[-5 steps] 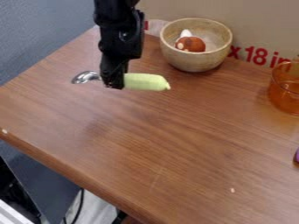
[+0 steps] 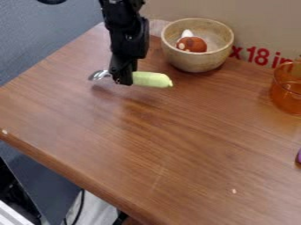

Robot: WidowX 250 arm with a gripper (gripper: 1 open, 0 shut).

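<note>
My black gripper is low over the wooden table at its back left, around the handle of a utensil with a pale green handle and a metal spoon-like head pointing left. The fingertips grip it.
A beige bowl holding a brown-and-white item stands at the back, before a cardboard panel with red print. An orange cup is at the right edge, with a small purple object below it. The table's middle is clear.
The gripper and utensil have shifted slightly up in the view, toward the back, and a little right since about a second ago. The bowl and cup have not moved.
</note>
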